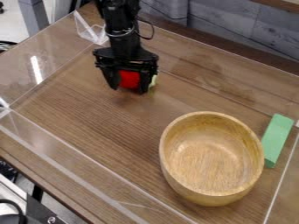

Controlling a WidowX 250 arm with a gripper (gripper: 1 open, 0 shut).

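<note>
My black gripper (125, 68) is low at the upper middle of the table, open, its fingers around a red object (131, 79) that is partly hidden behind them. A small pale green-yellow piece shows just right of it, mostly hidden.
A wooden bowl (211, 157) stands at the lower right, with a green bar (277, 140) to its right. A clear plastic item is at the upper left. The left and middle of the wooden table (82, 131) are clear.
</note>
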